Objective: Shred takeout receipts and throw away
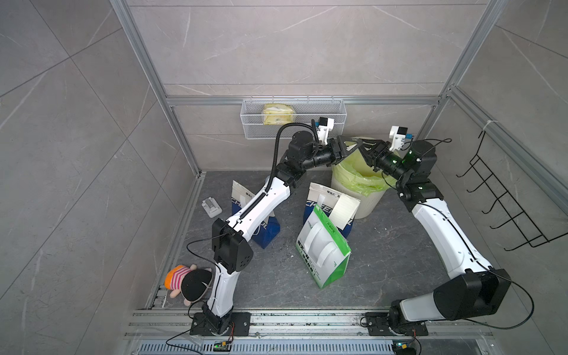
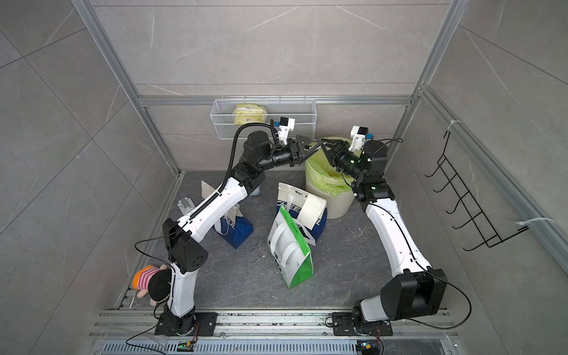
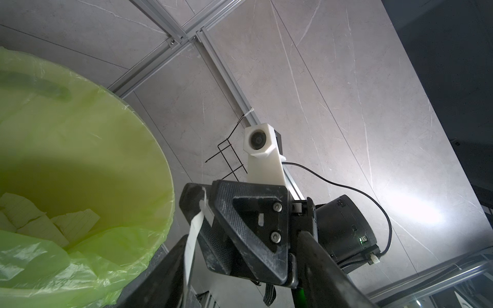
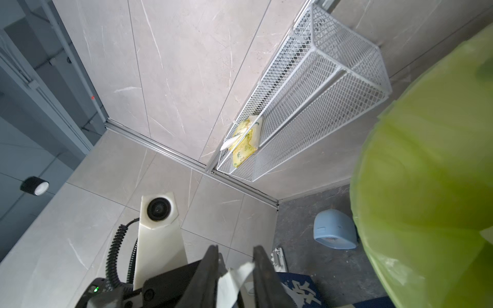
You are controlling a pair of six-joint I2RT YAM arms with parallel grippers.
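Over the bin my two grippers meet tip to tip, the left gripper [image 1: 351,146] against the right gripper [image 1: 362,144]. A thin white strip of paper [image 3: 191,246] runs from the tips of the right fingers [image 3: 246,225] down along a dark, blurred finger [image 3: 164,274] of my left gripper. Whether the left is shut cannot be told. In the right wrist view, white paper [image 4: 233,287] shows between blurred fingertips that stand a little apart. The bin [image 1: 366,201], lined with a green-yellow bag [image 3: 128,128], has several pale paper pieces [image 3: 41,225] inside.
A blue-and-white bag [image 2: 233,230] stands left, another [image 2: 316,222] in front of the bin. Before it stands a green-and-white bag [image 2: 290,248]. A wire basket [image 1: 313,112] with a yellow pack hangs at the back. Dark floor [image 1: 390,254] is free at right.
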